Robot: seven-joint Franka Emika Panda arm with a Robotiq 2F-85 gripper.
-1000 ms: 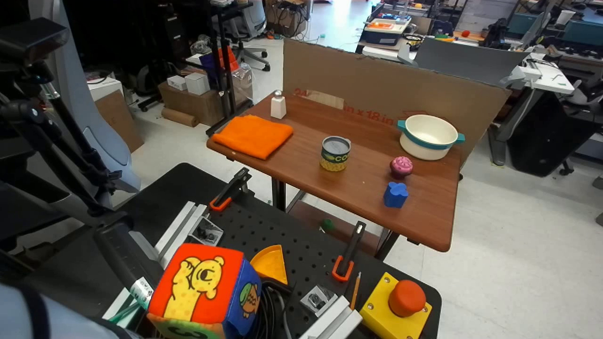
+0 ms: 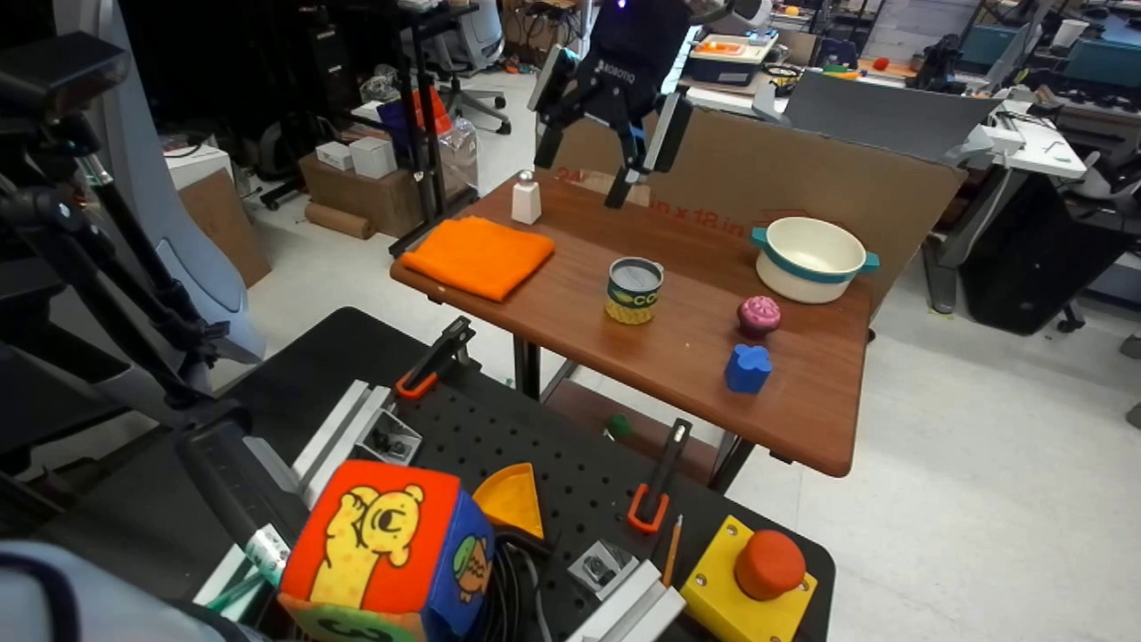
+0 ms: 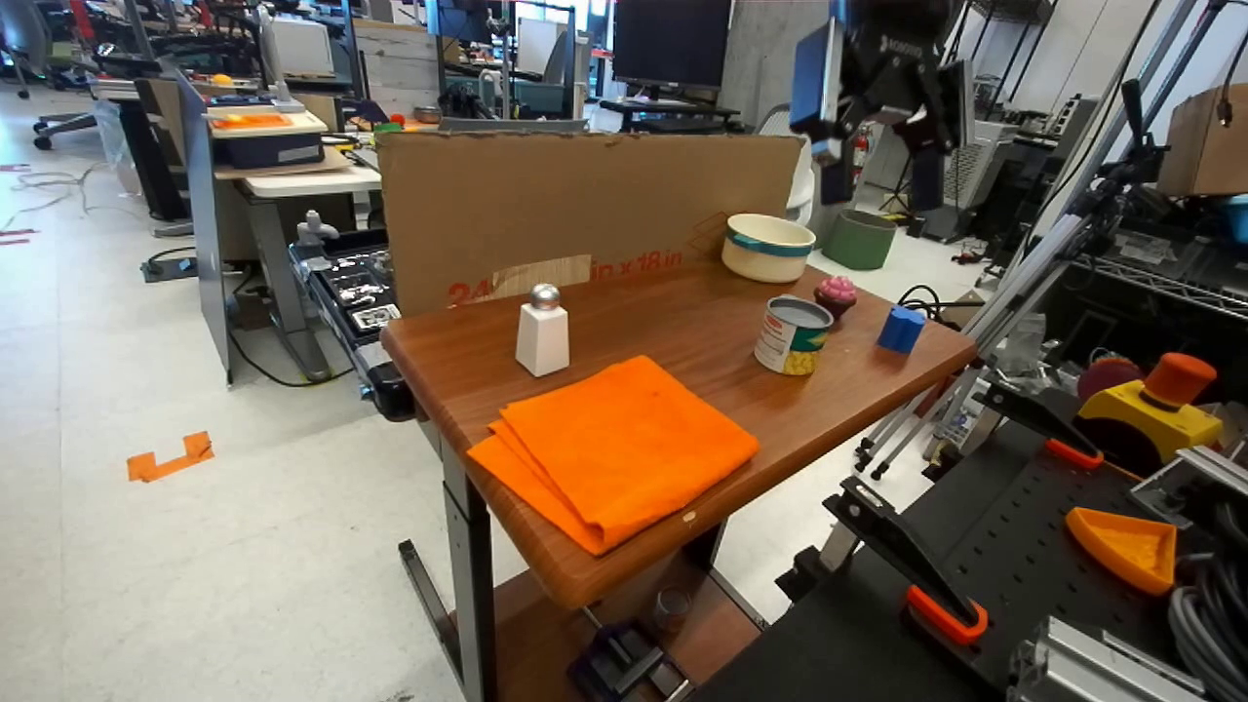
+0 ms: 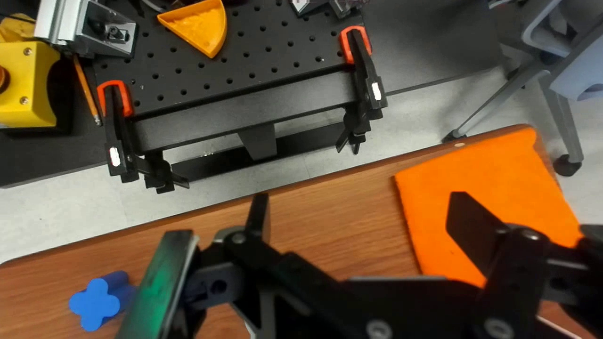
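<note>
My gripper point(image 2: 631, 187) hangs well above the brown table point(image 2: 701, 353), its fingers spread apart with nothing between them. On the table, a folded orange cloth point(image 2: 481, 257) lies at the left end, with a white shaker point(image 2: 526, 201) standing behind it. A can point(image 2: 634, 291) stands upright near the middle. Toward the right are a pink cupcake point(image 2: 759, 316), a blue flower-shaped block point(image 2: 748, 369) and a cream pot point(image 2: 809, 260) with teal handles. In the wrist view, the blue block point(image 4: 97, 305) and orange cloth point(image 4: 480, 192) lie on either side; the gripper hides most of the table.
A cardboard panel point(image 3: 562, 199) stands along the table's far edge. Nearer is a black perforated bench point(image 2: 599, 471) with clamps, a yellow box with a red button point(image 2: 749, 578) and a soft toy cube point(image 2: 374, 535). A floor gap separates bench and table.
My gripper was out of exterior view 1 a second ago; now it has come in at the top, above the table. The objects on the table have not visibly moved.
</note>
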